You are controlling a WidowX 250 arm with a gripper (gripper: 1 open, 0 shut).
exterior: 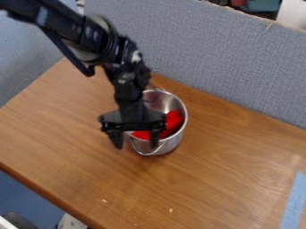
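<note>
My black gripper (135, 136) is lowered at the metal pot (174, 139), its fingers apart, one at the pot's left outer side and the other over or inside it. A red object (174, 120) lies in the pot, partly hidden behind the gripper. Whether anything touches the fingers is not clear.
The wooden table (221, 174) is clear to the right and in front. A grey padded wall (209, 58) runs along the back. A light blue strip (293, 201) lies at the right edge.
</note>
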